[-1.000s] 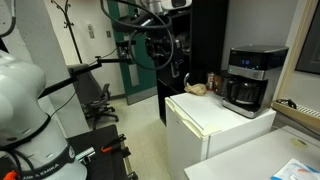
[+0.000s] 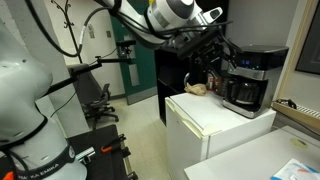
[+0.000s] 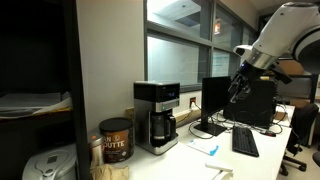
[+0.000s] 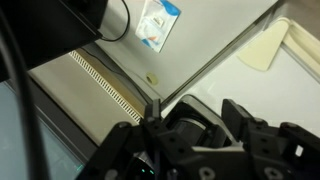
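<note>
In exterior view 1, my gripper (image 2: pixel 213 72) hangs in the air over the white cabinet top, left of the black coffee maker (image 2: pixel 252 77). Exterior view 2 has the gripper (image 3: pixel 239 90) high at the right, well clear of the coffee maker (image 3: pixel 155 116). In the wrist view, the fingers stand apart, and no held object shows between the fingertips. A dark shape with a grey rim (image 4: pixel 205 108) lies beyond them, partly hidden by the gripper.
A tan item (image 2: pixel 196 89) lies at the cabinet's back. Exterior view 2 has a brown tub (image 3: pixel 116 139), monitor (image 3: pixel 214 95) and keyboard (image 3: pixel 244 140). A printed packet (image 4: pixel 157 22) and pale flat piece (image 4: pixel 265 46) lie on white surfaces. The cabinet's front top is clear.
The arm has swung right and reached out, bringing my gripper from left of the cabinet to over it, nearer the coffee maker. Objects on the surfaces have not moved.
</note>
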